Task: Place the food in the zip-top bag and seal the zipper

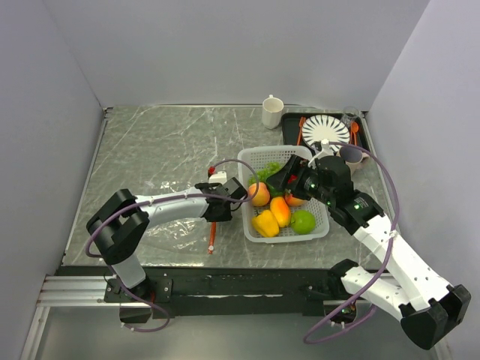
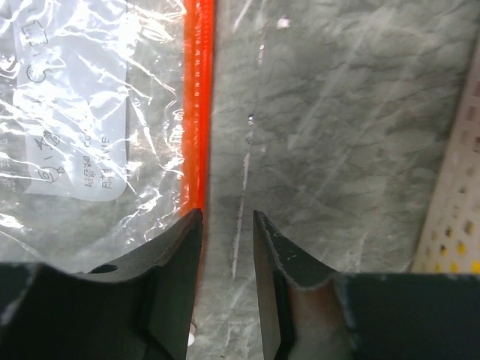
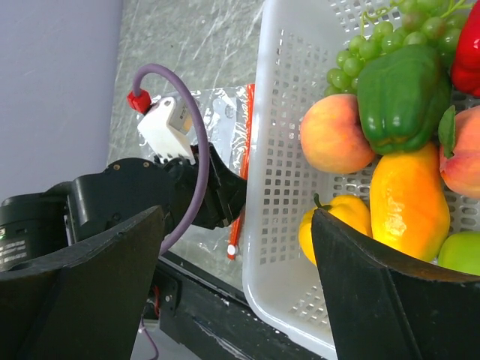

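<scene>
The clear zip bag (image 2: 75,127) lies flat with its orange zipper (image 2: 193,97) along the right edge. My left gripper is low over that zipper edge, fingers apart with nothing seen between them. My right gripper hangs open above the white basket (image 3: 266,127), which holds green grapes (image 3: 379,41), a green pepper (image 3: 401,94), peaches (image 3: 334,131), a mango (image 3: 409,210), a yellow pepper (image 3: 345,214), a green fruit (image 3: 461,255) and a red item (image 3: 469,52).
A white mug (image 1: 271,112) stands at the back. A black tray (image 1: 289,129) with a plate and orange cutlery lies at back right, a second mug (image 1: 351,159) beside it. The table's left half has free room.
</scene>
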